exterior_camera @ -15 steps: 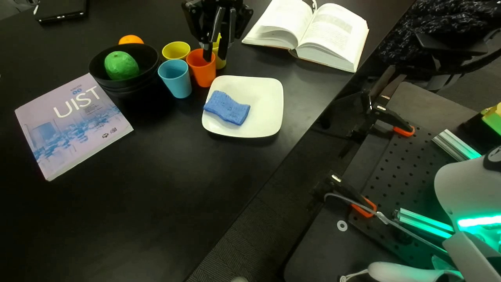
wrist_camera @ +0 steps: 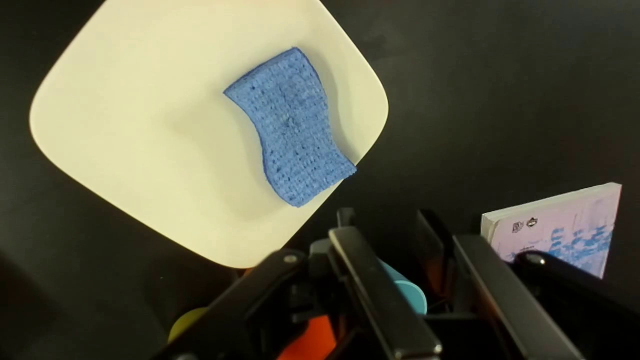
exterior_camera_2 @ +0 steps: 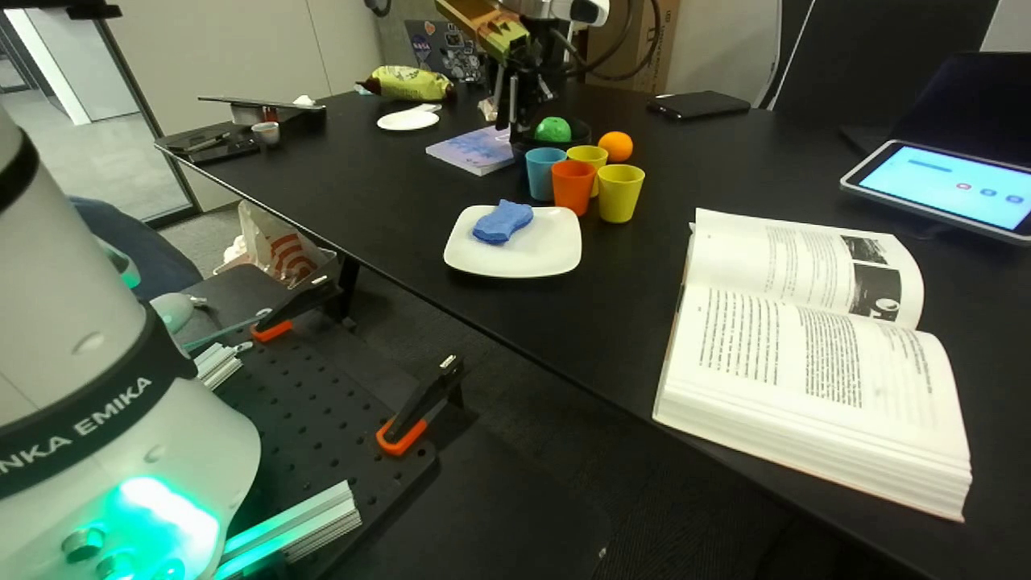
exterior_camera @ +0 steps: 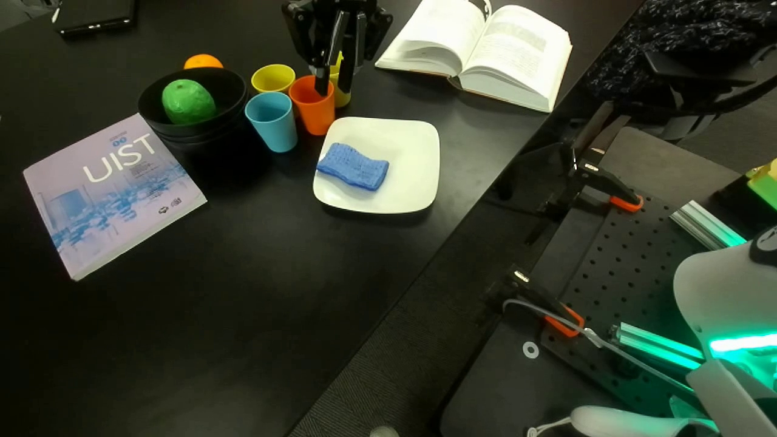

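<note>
On a white square plate (exterior_camera: 408, 160) lies a blue sponge (exterior_camera: 354, 166), wavy in shape and reaching the plate's edge; in the wrist view one end of the sponge (wrist_camera: 292, 126) juts slightly past the rim. My gripper (exterior_camera: 332, 85) is in the air above the table, open and empty, its fingers apart. In exterior view 1 it overlaps an orange cup (exterior_camera: 313, 109) and partly hides a yellow one; whether it touches any cup I cannot tell. The wrist view has the plate (wrist_camera: 144, 120) ahead of the fingers (wrist_camera: 384, 288), with nothing between them.
Beside the orange cup stand a blue cup (exterior_camera: 273, 125) and another yellow cup (exterior_camera: 273, 77). Black bowls (exterior_camera: 149, 120) hold a green fruit (exterior_camera: 188, 102), with an orange (exterior_camera: 203, 61) behind. A UIST book (exterior_camera: 116, 189) and an open book (exterior_camera: 477, 51) flank them. The near table is clear.
</note>
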